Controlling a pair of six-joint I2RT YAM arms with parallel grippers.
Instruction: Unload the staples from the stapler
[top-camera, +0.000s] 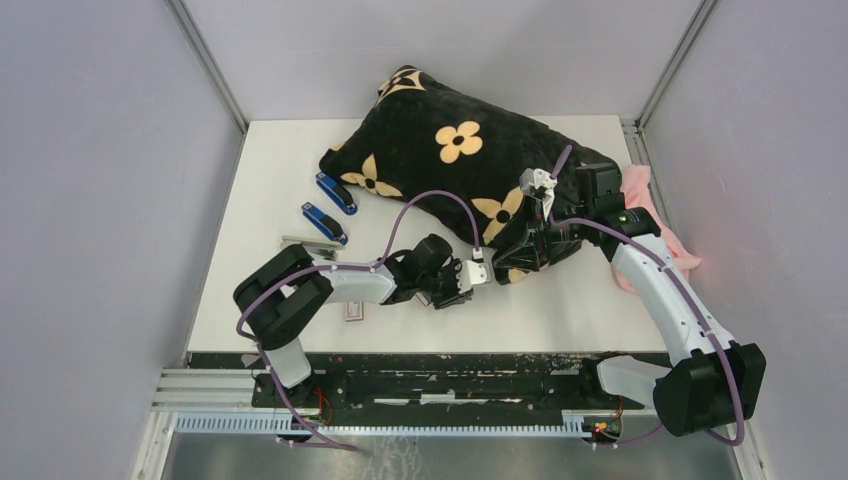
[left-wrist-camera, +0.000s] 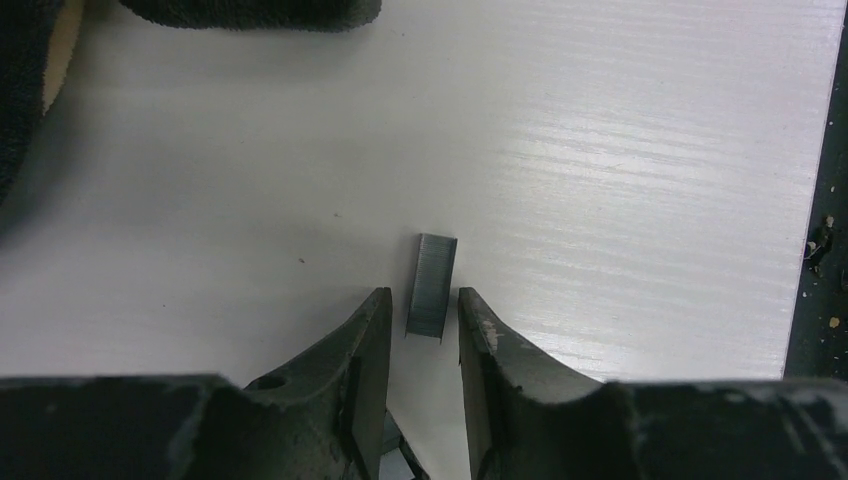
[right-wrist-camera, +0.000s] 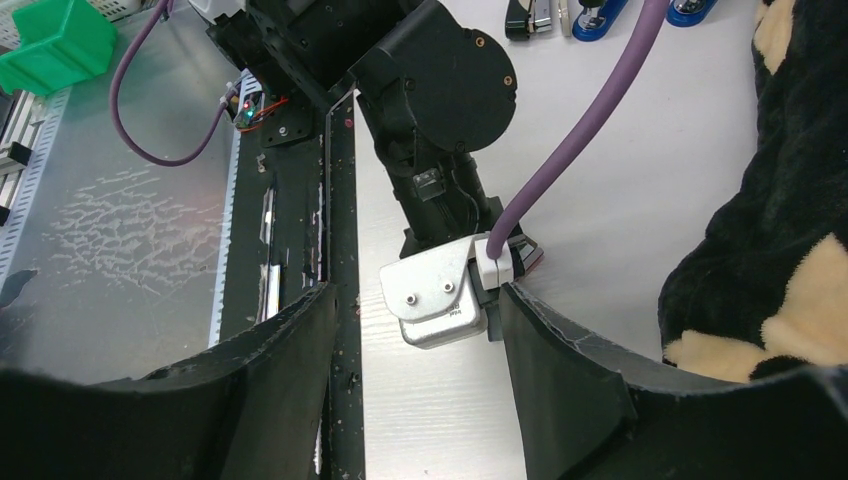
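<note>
A strip of staples (left-wrist-camera: 431, 285) lies flat on the white table (left-wrist-camera: 640, 180). In the left wrist view my left gripper is part open, its fingertips on either side of the strip's near end; whether they touch it is unclear. A dark object, partly hidden, lies behind the left gripper's fingers. My right gripper stands open above the table, facing the left arm, with nothing visibly held. Blue staplers (top-camera: 335, 192) and a silver-and-dark stapler (right-wrist-camera: 528, 18) lie at the table's left rear.
A black fleece cloth (top-camera: 440, 150) with tan flowers covers the back and middle. A pink cloth (top-camera: 660, 225) lies at the right. Small boxes (top-camera: 354, 310) lie near the front left. The front right of the table is clear.
</note>
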